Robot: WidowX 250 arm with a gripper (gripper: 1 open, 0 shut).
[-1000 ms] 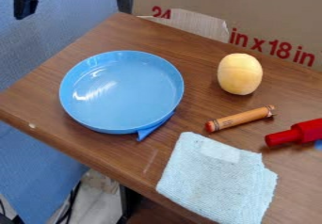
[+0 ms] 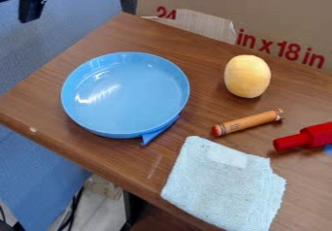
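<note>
A dark gripper is at the top left edge, mostly cropped and above the blue fabric left of the table; its finger state is unclear. A light blue round plate lies on the wooden table, with a blue pointed piece under its front rim. A pale yellow round object sits right of the plate. An orange crayon-like stick lies below it, beside a red cylindrical object at the right edge. A light blue-white cloth lies at the front.
A cardboard box with red print stands behind the table. Bare wood surrounds the plate at the back and left. The table's left edge drops to blue fabric.
The dark gripper at the top left has shifted slightly from a second ago; the objects on the table are the same.
</note>
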